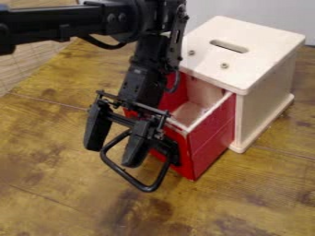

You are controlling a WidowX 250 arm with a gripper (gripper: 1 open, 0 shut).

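Observation:
My black gripper (133, 132) hangs low at the centre-left, in front of a red drawer (209, 138) that is pulled out from a white wooden box (259, 69). A black looped frame or handle (142, 180) is beneath the fingers, against the drawer's front. The dark parts overlap, so I cannot tell whether the gripper holds the loop or whether it is open or shut. The drawer's pale interior shows partly, behind the arm.
The box has a slot and two round fittings on its top. The wooden floor (50, 157) is clear to the left and in front. A pale mat lies at the far top left.

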